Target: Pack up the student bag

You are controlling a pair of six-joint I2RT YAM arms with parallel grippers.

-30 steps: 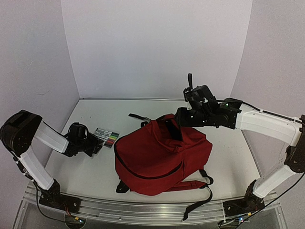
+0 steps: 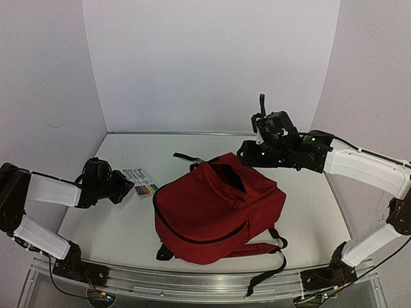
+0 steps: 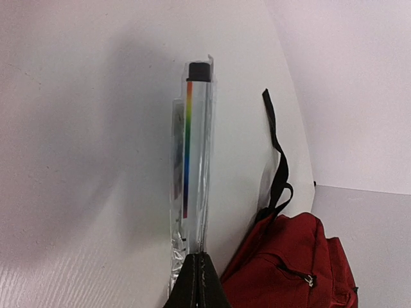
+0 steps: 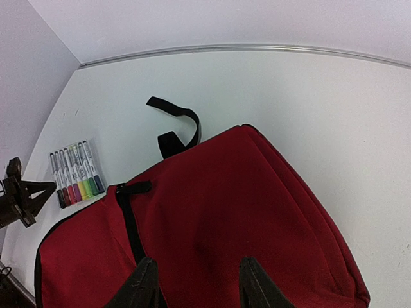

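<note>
In the left wrist view, a clear pack of coloured markers (image 3: 198,147) stands edge-on ahead of my left gripper, whose fingers are shut on its near end. From above, the same pack (image 2: 141,181) juts out to the right of the left gripper, at the left side of the table. A red backpack (image 2: 199,212) lies in the middle, its dark opening (image 2: 232,176) partly parted near the top. Over the bag's upper edge hangs my right gripper (image 2: 243,154). Its fingers (image 4: 146,282) are wide apart in the right wrist view, with only red cloth seen below them.
A black strap (image 2: 186,156) reaches out behind the bag, and another loose strap (image 2: 266,279) hangs over the front rail. Bare table (image 2: 308,224) lies to the right. Walls close in the sides and back.
The left arm has swung, its gripper shifting slightly left and up in the top view, and the marker pack has moved and turned with it. My right gripper has shifted slightly right; the bag's opening looks narrower.
</note>
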